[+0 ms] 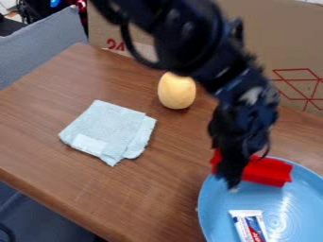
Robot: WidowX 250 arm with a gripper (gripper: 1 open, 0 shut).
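Note:
My black gripper [229, 170] is low over the back left of a blue plate [290, 217], at a red object [265, 170] lying there; the arm hides part of it, and whether the fingers hold it is unclear. A white packet with red and blue print [248, 225] lies on the plate. A folded pale cloth [108, 130] and a yellow potato-like object [177, 91] rest on the wooden table [76, 198].
A cardboard box [297, 61] stands along the back. A grey chair [38, 57] is beyond the table's left edge. The far left and front left of the table are clear.

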